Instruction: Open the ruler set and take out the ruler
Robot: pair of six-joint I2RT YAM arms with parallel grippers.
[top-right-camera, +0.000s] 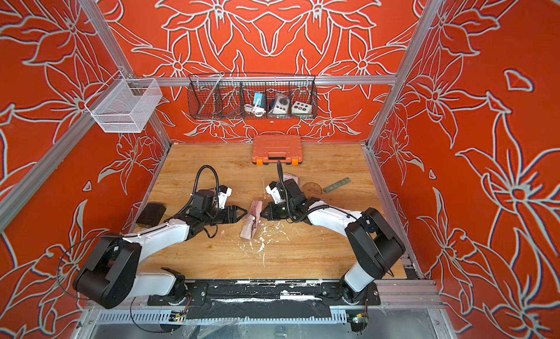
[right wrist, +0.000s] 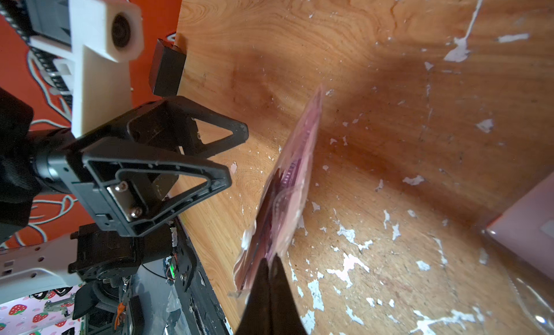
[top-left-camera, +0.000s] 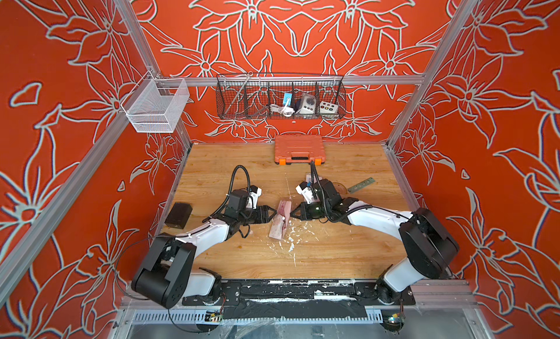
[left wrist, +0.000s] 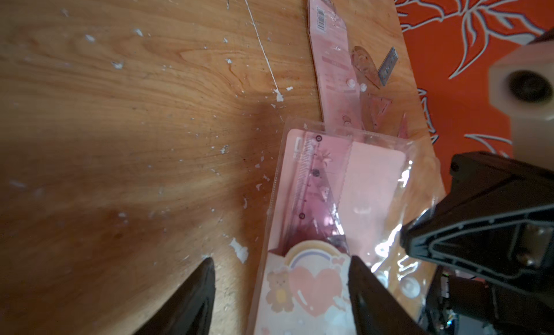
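The pink ruler set (top-left-camera: 280, 219) in its clear sleeve stands tilted between my two grippers. A pink ruler (left wrist: 305, 179) shows inside, above a bear-and-heart print (left wrist: 314, 286). My left gripper is part open; its fingers are apart, and the set stands clear of them in the right wrist view. My right gripper is shut, its tips at the near edge of the sleeve. In the left wrist view, the clear film reaches the right gripper's fingers (left wrist: 456, 219) and appears pinched there. The pinch itself is mostly hidden.
Another pink package (left wrist: 334, 64) lies behind, near a round protractor (top-right-camera: 312, 189) and a green ruler (top-left-camera: 361, 185). An orange case (top-left-camera: 299, 147) stands at the back and a dark block (top-left-camera: 178, 215) at left. The front of the table is clear apart from white flecks.
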